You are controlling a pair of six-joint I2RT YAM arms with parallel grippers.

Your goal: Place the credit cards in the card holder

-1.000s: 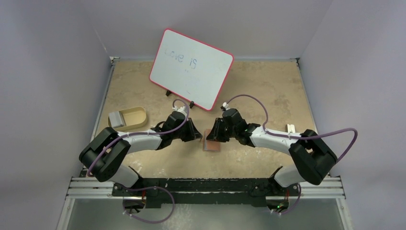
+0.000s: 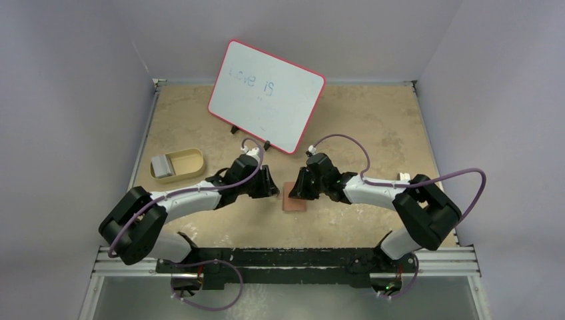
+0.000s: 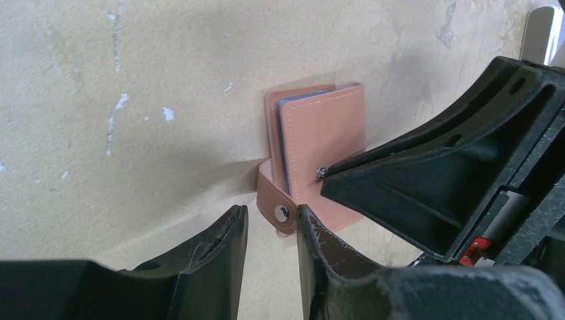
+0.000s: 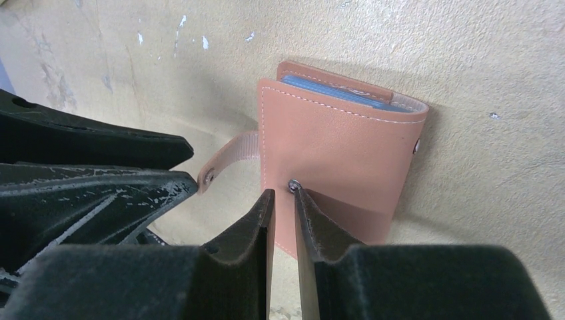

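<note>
The pinkish-brown card holder [image 2: 294, 206] lies folded on the table between my two arms. Clear bluish sleeves [image 4: 336, 91] show at its edge; I cannot tell whether cards are in them. Its strap [image 3: 272, 203] with a metal snap sticks out from the side facing my left gripper. That gripper is open just short of the strap, holding nothing. My right gripper stands over the front cover, its fingertips slightly apart by the metal stud [image 4: 294, 185]. Nothing shows between them.
On the left a beige tray [image 2: 200, 164] contains a grey block-like item [image 2: 160, 166]. A tilted whiteboard [image 2: 266, 93] with a red rim stands at the back. Bare table lies at the right rear. Both grippers are close together.
The right arm has shifted slightly left over the holder, whose cover looks flatter than a second ago, with less pale sleeve showing. My left gripper has barely moved.
</note>
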